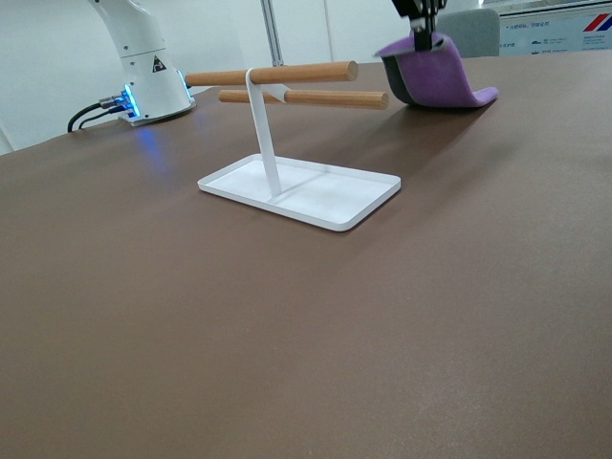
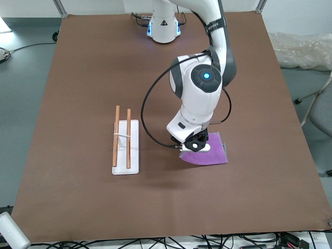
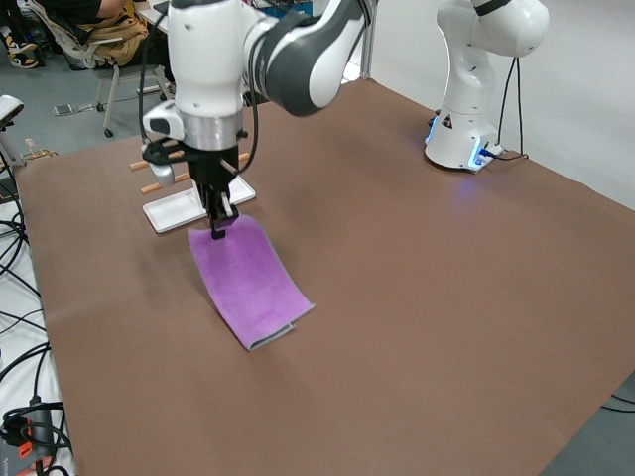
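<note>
My gripper (image 1: 424,36) is down at a purple cloth (image 1: 449,76), which hangs from its fingertips with a grey-backed end lifted and the rest resting on the table. In the right view the cloth (image 3: 253,283) trails toward the front from beneath the gripper (image 3: 219,230); in the left view it (image 2: 207,158) lies partly hidden under the arm. A white rack with two wooden bars (image 1: 316,71) on a flat base (image 1: 325,201) stands beside it, to the left in the left view (image 2: 134,155).
The brown table (image 2: 78,145) is mostly clear around the rack and cloth. The white arm base (image 2: 164,30) stands at the back with cables. Cables and equipment lie beyond the front edge.
</note>
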